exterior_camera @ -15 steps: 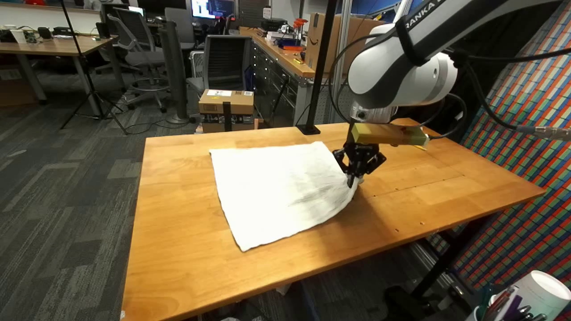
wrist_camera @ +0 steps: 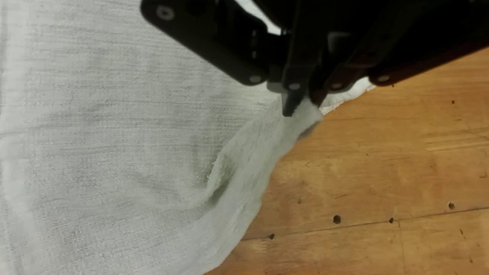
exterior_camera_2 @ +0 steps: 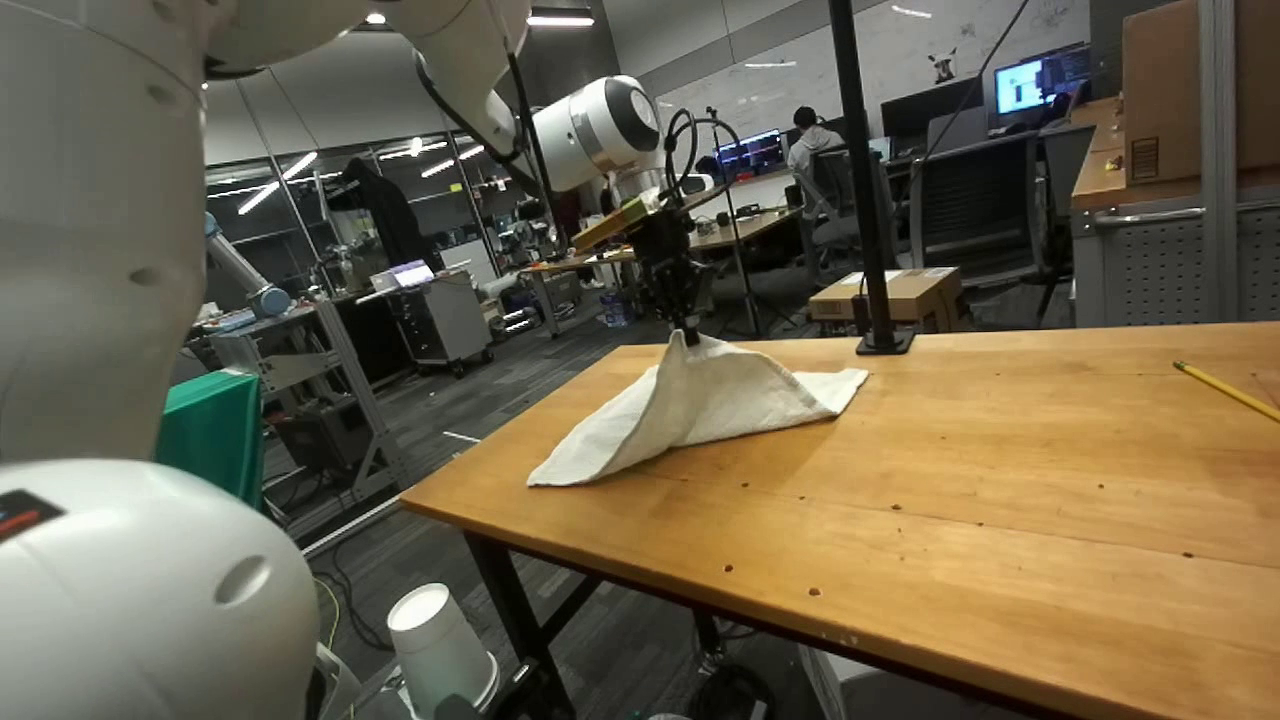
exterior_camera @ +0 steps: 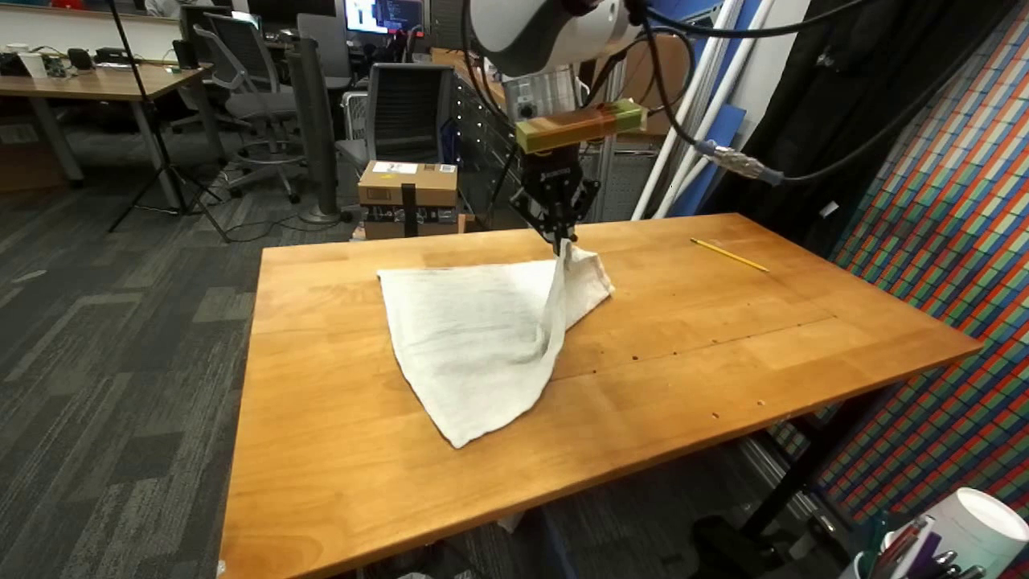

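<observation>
A white cloth (exterior_camera: 465, 347) lies partly flat on the wooden table, with its right part lifted into a standing fold. My gripper (exterior_camera: 562, 245) is shut on the raised edge of that cloth, above the table's far side. Exterior view 2 shows the cloth (exterior_camera_2: 720, 402) drawn up to a peak beneath the gripper (exterior_camera_2: 686, 334). From the wrist, a band of cloth (wrist_camera: 256, 156) runs up to the gripper, its edge pinched between the fingertips. The underside of the fold is hidden.
A yellow pencil (exterior_camera: 729, 255) lies at the table's far right. In exterior view 2 a black post (exterior_camera_2: 882, 240) stands at the table edge close to the cloth. The wooden table (exterior_camera: 675, 386) is otherwise bare at the right and front.
My gripper has moved left and toward the table's far side, bringing the held cloth edge up and over. The cloth's right side, earlier spread out low, now stands folded.
</observation>
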